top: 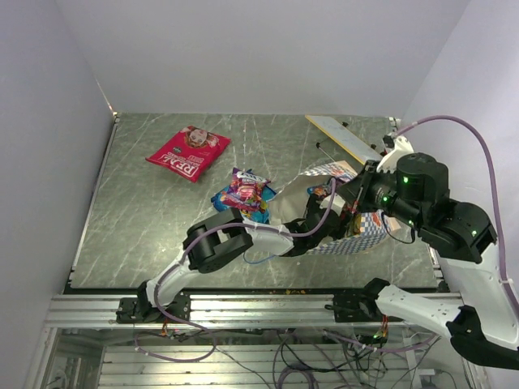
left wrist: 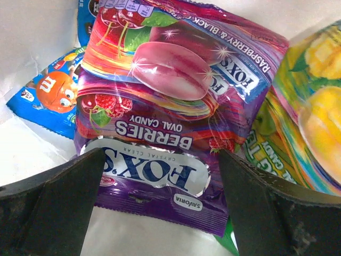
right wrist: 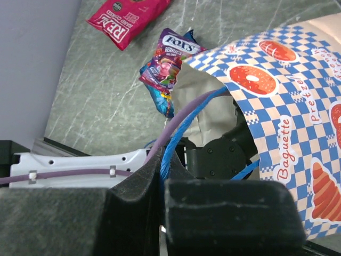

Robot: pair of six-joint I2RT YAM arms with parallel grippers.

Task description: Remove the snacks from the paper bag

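The paper bag (right wrist: 306,106), blue-and-white checked with bakery pictures, lies on its side with its mouth toward the left. Pinched in my right gripper, which is shut, is the bag's blue cord handle (right wrist: 184,128). Inside the bag, my left gripper is open, its fingers (left wrist: 50,200) on either side of the lower part of a purple Fox's berries pouch (left wrist: 170,109). Against that pouch lie a blue M&M's packet (left wrist: 53,93) and a yellow-green candy pouch (left wrist: 306,117). In the top view the left arm partly hides the bag's mouth.
Outside the bag, a red snack packet (top: 190,152) lies at the back left. A Fox's pouch (top: 245,189) rests on a blue packet (top: 258,215) left of the bag. A board (top: 345,142) stands behind the bag. The table's left front is clear.
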